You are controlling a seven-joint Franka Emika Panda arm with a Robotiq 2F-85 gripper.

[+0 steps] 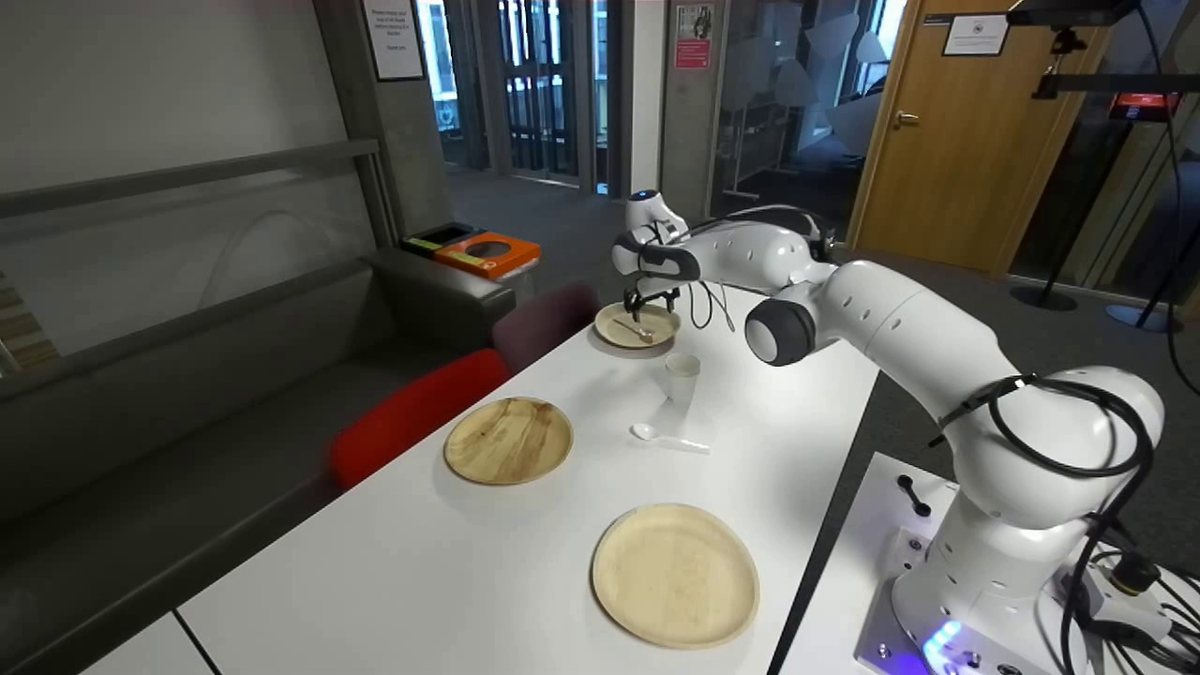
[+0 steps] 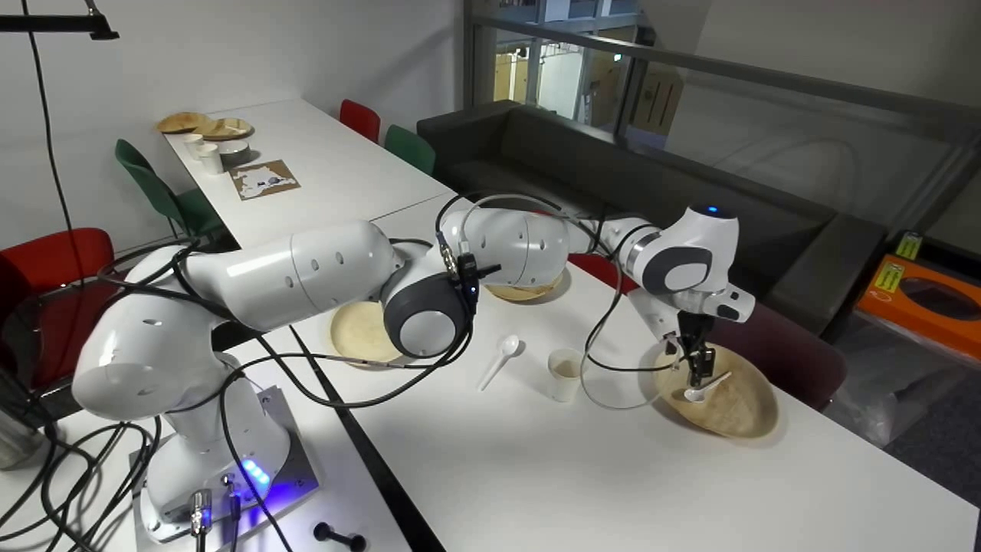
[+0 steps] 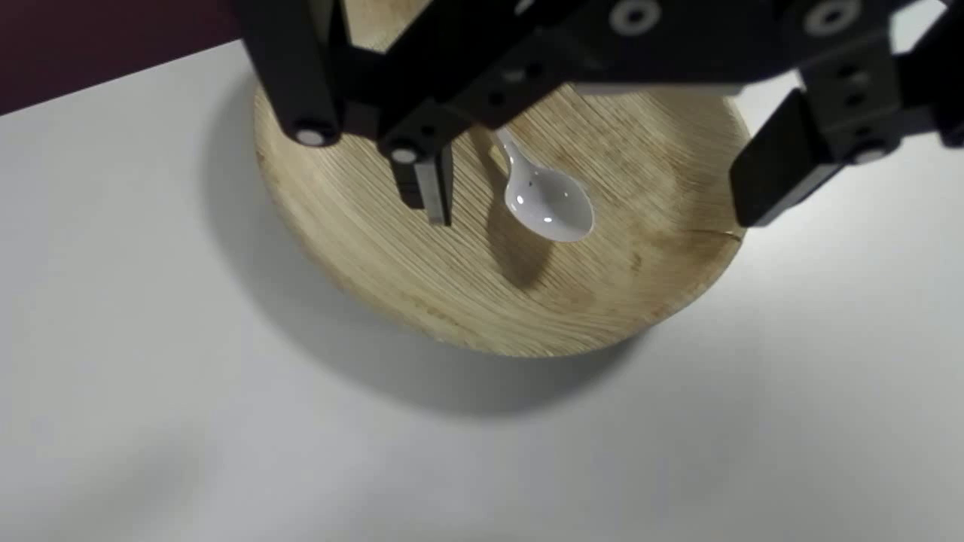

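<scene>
My gripper point(image 1: 652, 306) is over the far round wooden plate point(image 1: 608, 328). In the wrist view its two fingers stand wide apart, one at each side of a white spoon's point(image 3: 551, 203) bowl, and neither touches it there. The spoon is over the plate's surface point(image 3: 434, 307), casting a shadow; its handle runs up behind the gripper's dark parts. A second white spoon point(image 2: 501, 362) lies on the bare table. Between that spoon and the far plate stands a pale cup point(image 1: 682, 379), upright.
Two more empty plates, one darker point(image 1: 508, 441) and one lighter point(image 1: 675, 576), lie nearer the arm's base. A loose cable point(image 2: 621, 369) hangs from the arm near the cup. A maroon chair point(image 1: 546, 326) stands beside the far plate.
</scene>
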